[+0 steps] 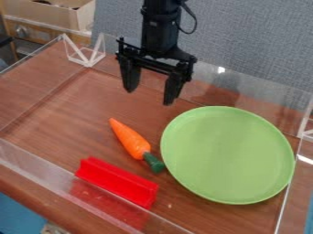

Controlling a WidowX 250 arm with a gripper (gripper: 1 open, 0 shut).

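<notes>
My black gripper (152,84) hangs open above the back middle of the wooden table, nothing between its fingers. Below it and a little toward the front lies an orange carrot (131,138) with a green top pointing toward the front right. A green plate (228,155) takes up the right side, close to the carrot's green top. A red block-like object (117,181) lies at the front left, in front of the carrot.
Clear low walls (29,167) border the table, with white corner brackets (83,54) at the back. The left and back middle of the wood are bare. A cardboard box (47,14) stands outside at the back left.
</notes>
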